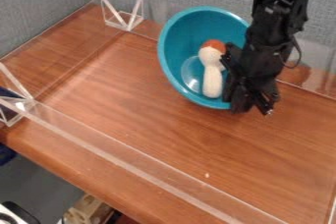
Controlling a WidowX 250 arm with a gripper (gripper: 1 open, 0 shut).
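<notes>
A teal bowl (180, 36) stands tipped on its side at the back of the wooden table, its inside facing the viewer. In it rests a mushroom-like object (211, 69) with a red-orange top and a long white stem. The black gripper (241, 104) is low at the bowl's right side, against or beside its rim; its fingers are dark and overlapping, so whether anything is between them is hard to see.
Clear triangular brackets (124, 17) stand at the back left and at the left edge. A transparent barrier runs behind the bowl. The front and middle of the table (157, 159) are clear.
</notes>
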